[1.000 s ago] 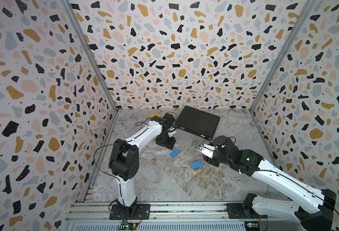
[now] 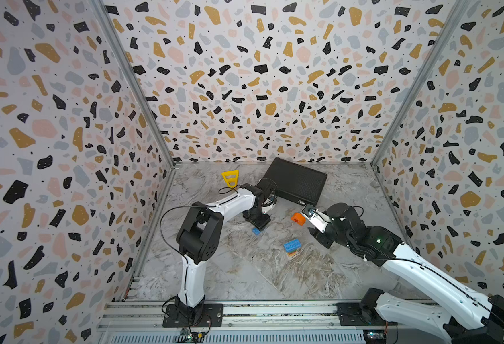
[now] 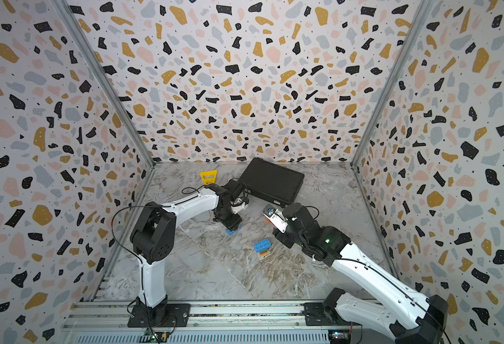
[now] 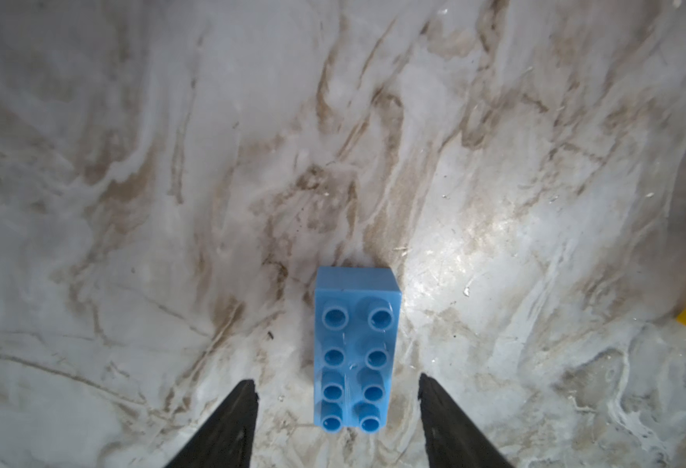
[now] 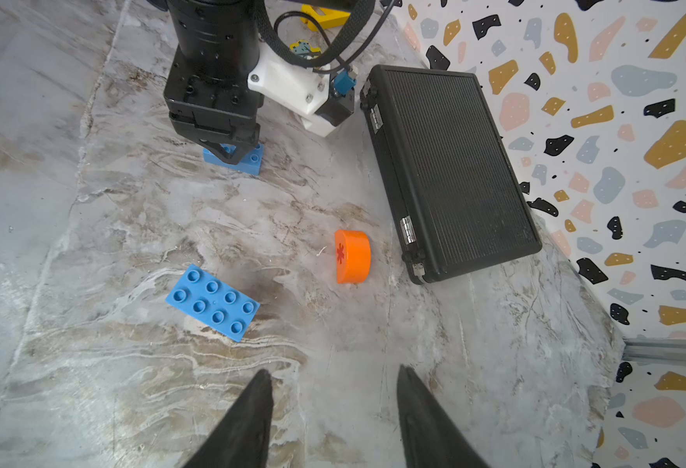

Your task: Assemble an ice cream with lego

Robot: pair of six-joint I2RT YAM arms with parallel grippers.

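Observation:
In the left wrist view, a long blue brick lies studs up on the marble table. My left gripper is above it, open, its fingers on either side with gaps to the brick. From the top left view the arm hides most of this brick. A second blue brick sits nearer the front, with something tan showing at its lower edge. An orange rounded piece lies between that brick and the black case. My right gripper hovers to the right, open and empty. A yellow openwork piece lies at the back left.
A closed black case takes up the back middle of the table, close behind the left gripper. A small yellow-green piece shows behind the left arm. The front of the table is clear.
My left gripper has moved right and slightly forward, over the left blue brick, which it now mostly hides. The right arm has shifted right, uncovering the orange piece.

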